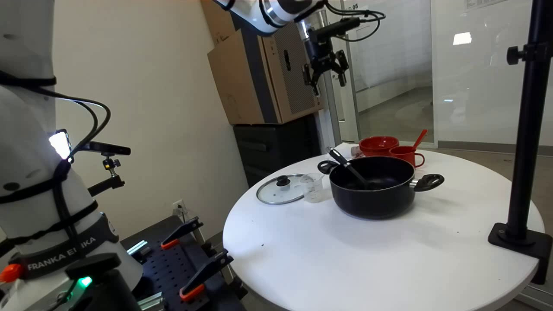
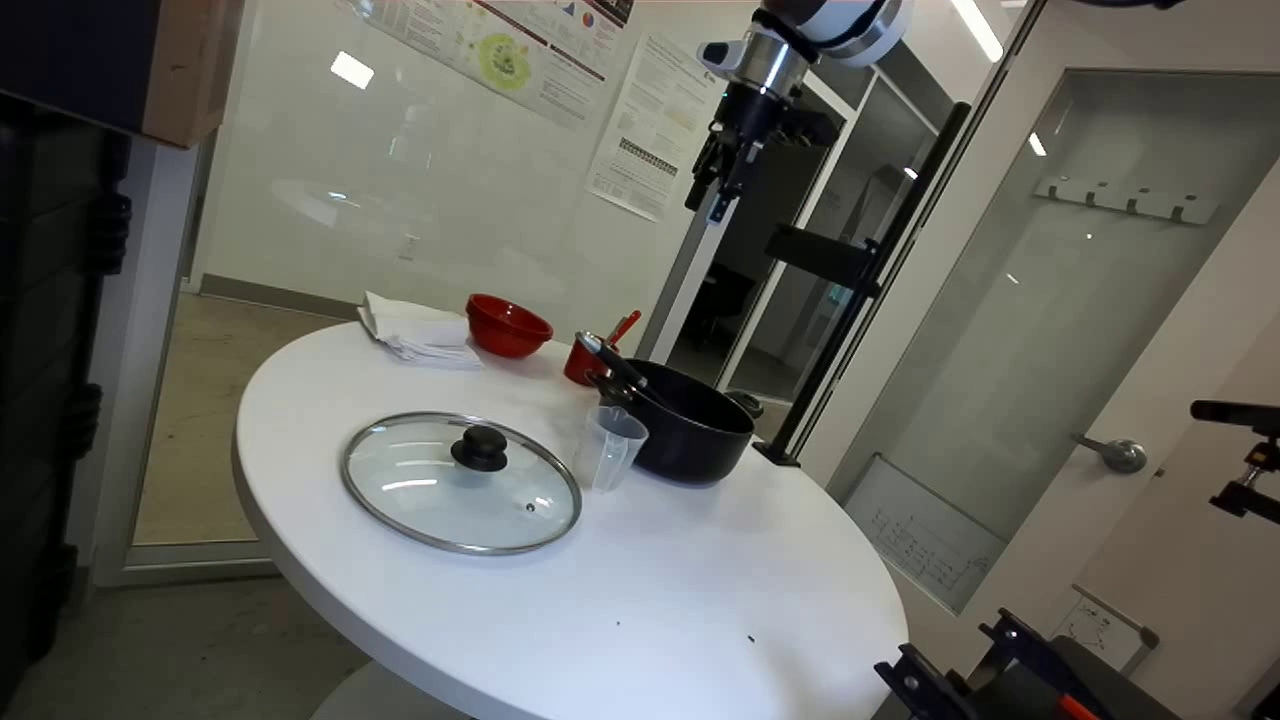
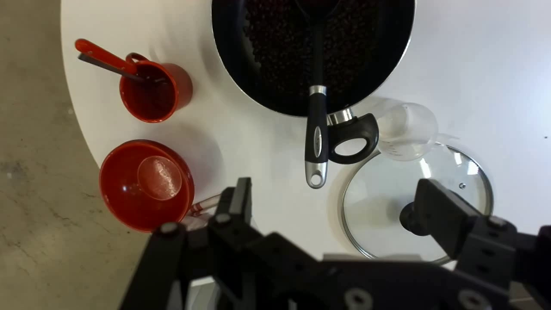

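Observation:
High above the round table, my gripper (image 1: 330,88) is open with nothing between its fingers. A black pot (image 1: 372,199) stands on the table, and the wrist view shows dark beans (image 3: 279,57) inside it. A ladle with a black and silver handle (image 3: 316,134) leans over the pot's rim beside one pot handle (image 3: 367,131). The glass lid (image 2: 408,492) with its black knob (image 2: 480,446) lies flat on the table. Between lid and pot stands a clear plastic cup (image 2: 608,450). In the wrist view the fingers partly cover the lid.
Behind the pot are a red bowl (image 2: 510,326) and a red mug (image 3: 175,88) holding a red-handled utensil (image 3: 103,54). A folded white cloth (image 2: 420,330) lies near the bowl. A black post (image 1: 523,129) rises at the table's edge. The front of the table (image 1: 342,264) is clear.

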